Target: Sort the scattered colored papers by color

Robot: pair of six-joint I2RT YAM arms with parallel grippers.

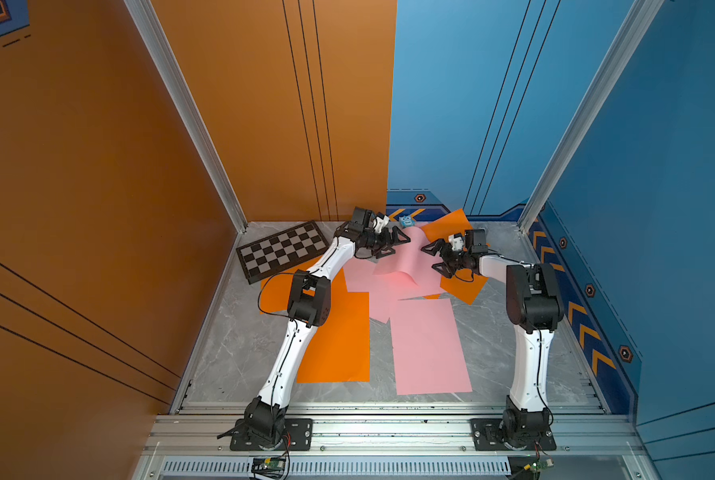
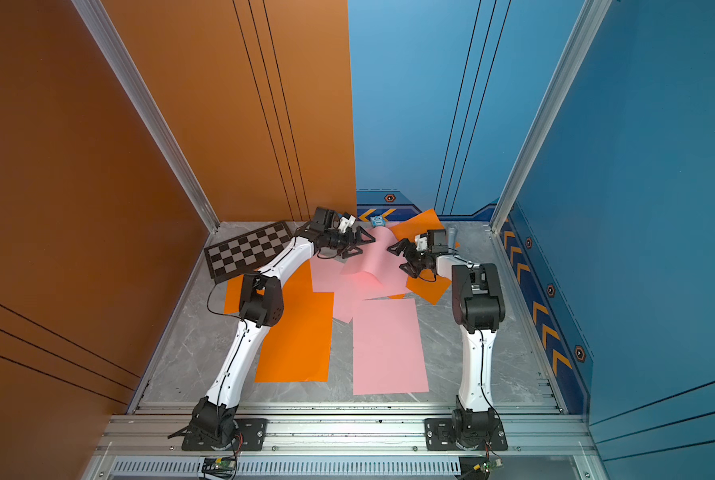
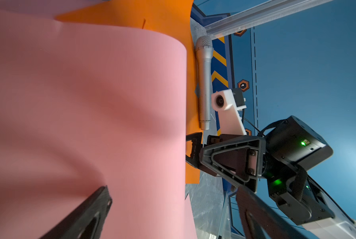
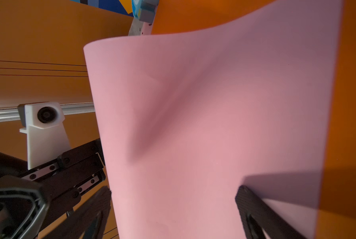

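A pink sheet near the back centre bows up into a fold between my two grippers, over other pink and orange paper. My left gripper stands open at its left side, the right gripper open at its right. In the left wrist view the bulging pink sheet fills much of the picture; in the right wrist view the same pink sheet does too. Another pink sheet lies flat at the front. Orange paper lies front left and back right.
A checkered board lies at the back left. Behind the papers sits a small blue object. A silver microphone rests by the back right orange paper. Bare grey table shows at the right front.
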